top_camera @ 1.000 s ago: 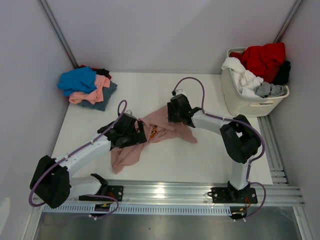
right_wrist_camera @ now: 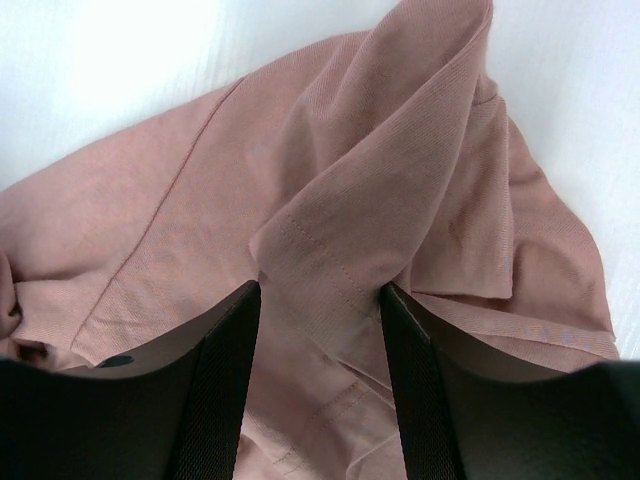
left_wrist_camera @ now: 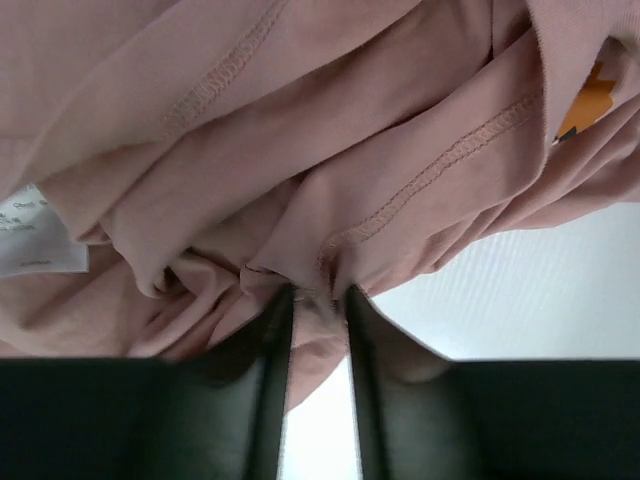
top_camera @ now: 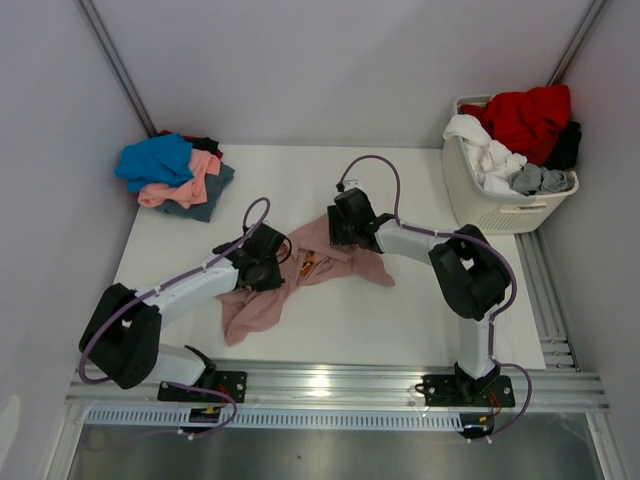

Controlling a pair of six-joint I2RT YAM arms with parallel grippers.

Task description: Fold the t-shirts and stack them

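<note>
A dusty-pink t-shirt lies crumpled across the middle of the table, with an orange print patch partly showing and a white label among its folds. Over its left part, my left gripper points down, its fingers a narrow gap apart with a fold of pink cloth between the tips; whether they press on it is unclear. Above the far right part, my right gripper has its fingers farther apart, either side of a raised fold. The arms hide part of the shirt from above.
At the back left sits a stack of folded clothes, a blue one on top of a salmon one. A white laundry basket holding red, white, black and grey clothes stands at the back right. Bare table shows at front right.
My left gripper has moved down and slightly toward the back, and its fingers have come closer together. The right one has moved a little left. The shirt looks nearly unchanged.
</note>
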